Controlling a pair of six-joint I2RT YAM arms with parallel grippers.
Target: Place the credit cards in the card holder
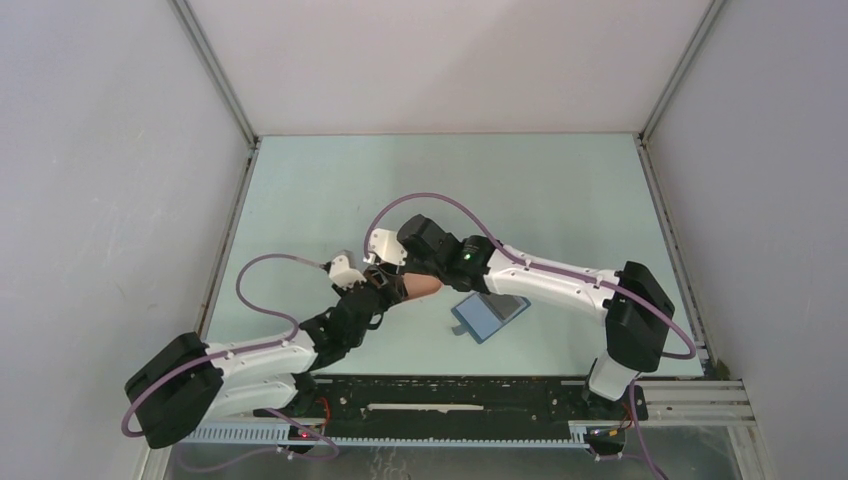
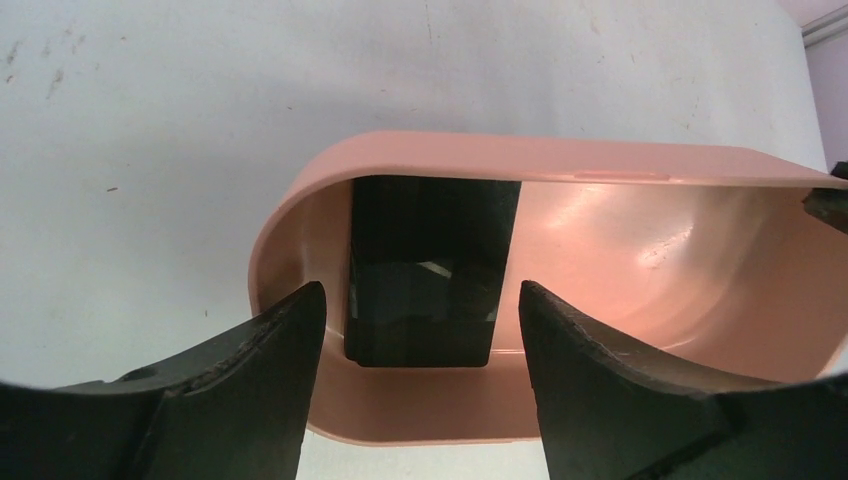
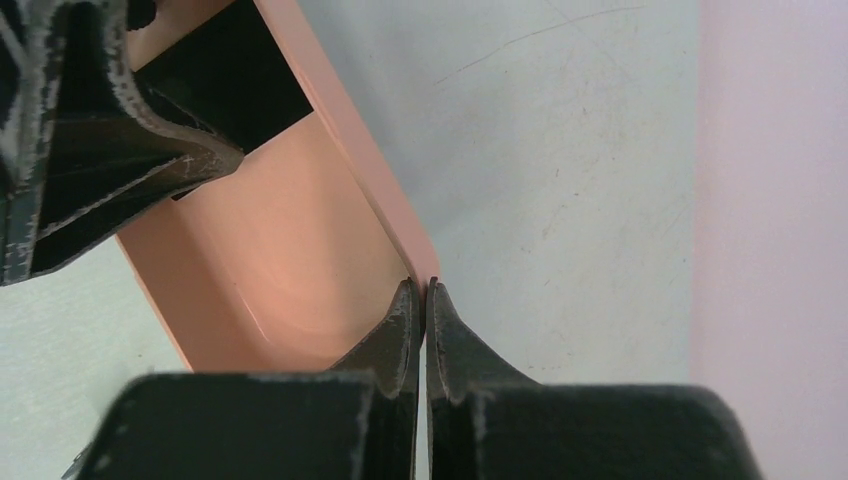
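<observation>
The salmon-pink container (image 1: 424, 285) sits mid-table between both grippers. In the left wrist view its rim (image 2: 560, 155) curves around a dark rectangular card-like block (image 2: 425, 280) at its left end. My left gripper stands open over that end, its fingertips either side of the block. My right gripper is shut at the container's rim (image 3: 370, 170); whether the thin wall is between its tips is hard to tell. The left gripper's dark body partly hides the container in the right wrist view.
A blue-grey flat item (image 1: 480, 316) with a grey panel and a tab lies to the right near the front. The back and left of the table (image 1: 450, 170) are clear. Walls stand on both sides.
</observation>
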